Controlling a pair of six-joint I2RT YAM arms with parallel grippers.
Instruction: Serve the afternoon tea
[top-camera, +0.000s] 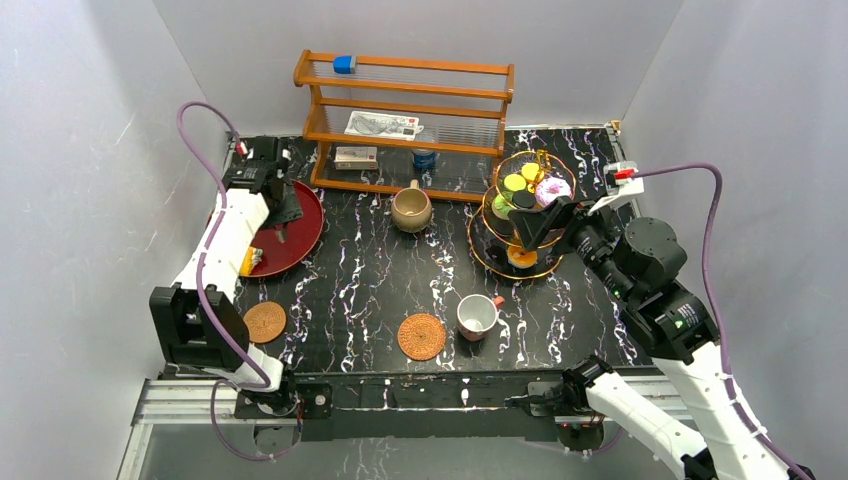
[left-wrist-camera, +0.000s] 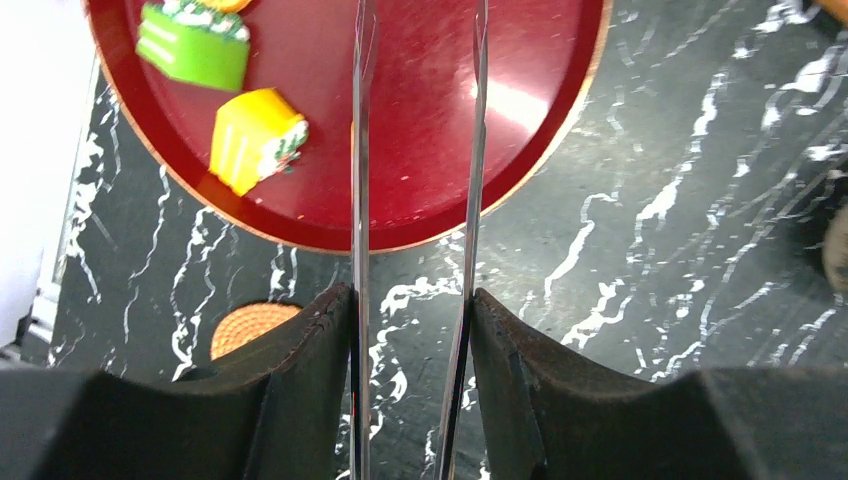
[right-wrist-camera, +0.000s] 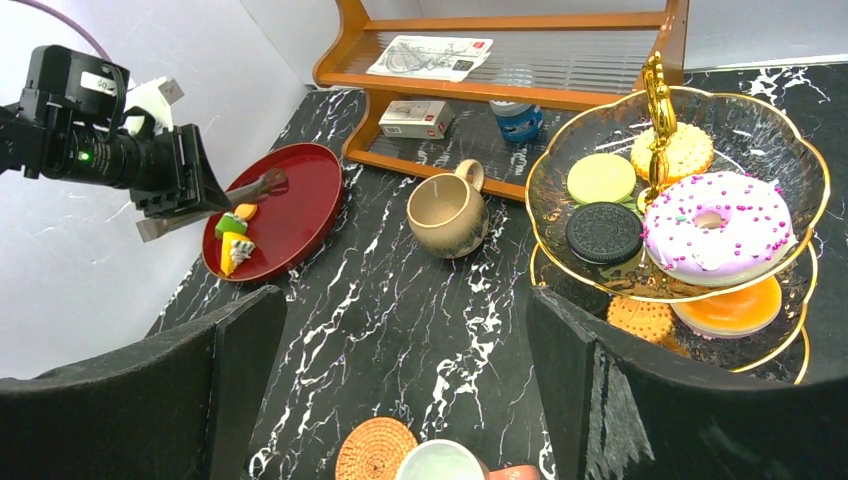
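My left gripper hangs over the red plate (left-wrist-camera: 530, 60), its long metal fingers parted with nothing visible between them. On the plate lie a yellow pastry (left-wrist-camera: 250, 140) and a green one (left-wrist-camera: 195, 50). My right gripper (top-camera: 530, 222) is open beside the tiered gold-rimmed stand (top-camera: 478, 240), which holds cookies, a pink donut (right-wrist-camera: 750, 215) and an orange-topped piece (right-wrist-camera: 740, 310). A beige mug (top-camera: 408, 212) stands in the middle; a white cup (top-camera: 477, 318) stands near the front.
Woven coasters (top-camera: 421, 338) (left-wrist-camera: 250, 325) lie near the front. A wooden rack (top-camera: 400, 88) with boxes and a blue jar stands at the back. The middle-front counter is mostly clear.
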